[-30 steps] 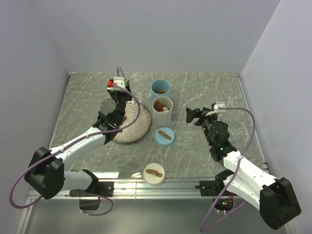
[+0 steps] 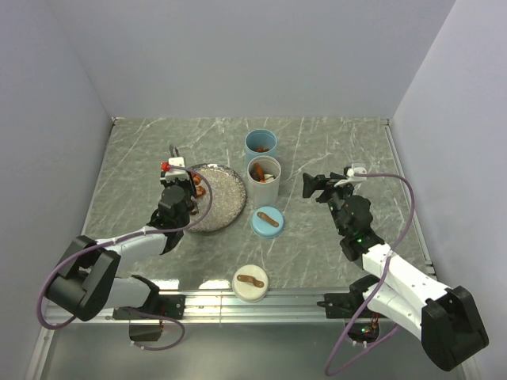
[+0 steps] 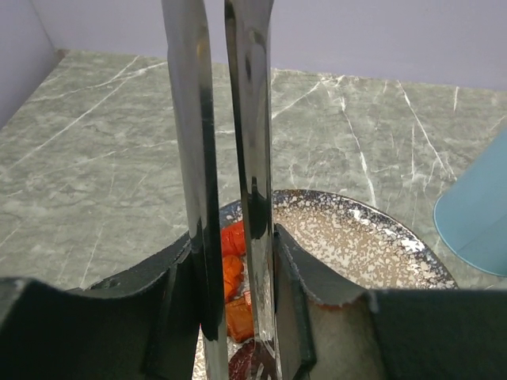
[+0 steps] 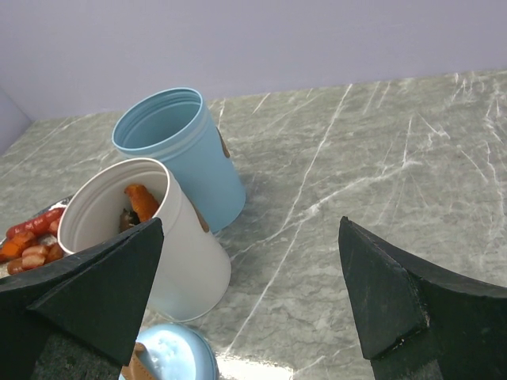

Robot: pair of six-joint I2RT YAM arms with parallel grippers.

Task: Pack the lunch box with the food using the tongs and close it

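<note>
My left gripper is shut on metal tongs (image 3: 252,119), a finger against each arm of them. Below them the food (image 3: 233,269) lies on the left part of the speckled round plate (image 3: 348,237); the tongs' tips are hidden, so whether they pinch anything cannot be told. Several food pieces show inside the white container (image 2: 264,192), and a little food in the blue container (image 2: 261,146) behind it. Right of these, my right gripper stands open and empty above the table.
In front of the white container lies a blue lid (image 2: 268,228) with a brown handle. Nearer the front edge is a white lid (image 2: 250,291). The table's right side (image 4: 380,190) is clear, as is its far left.
The left gripper has come down with the tongs and shifted left over the plate's left part, uncovering more of the plate. The right arm, containers and lids have stayed put.
</note>
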